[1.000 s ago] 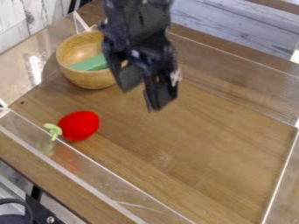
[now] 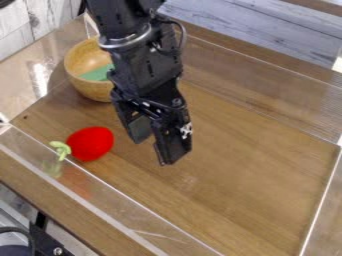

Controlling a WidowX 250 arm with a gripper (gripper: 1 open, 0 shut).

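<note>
My black gripper [image 2: 152, 135] hangs over the wooden surface at the centre of the camera view, open, with nothing seen between its fingers. To its lower left lies a red object [image 2: 91, 143] with a small pale green piece at its left end, apart from the gripper. A wooden bowl [image 2: 83, 52] with a green object in it stands at the upper left, partly hidden by the arm.
The wooden surface [image 2: 254, 170] is clear to the right and in front of the gripper. Clear low walls edge it on the left, front and right.
The arm and gripper have come down and toward the front of the view, closer to the red object. The red object and bowl have not moved.
</note>
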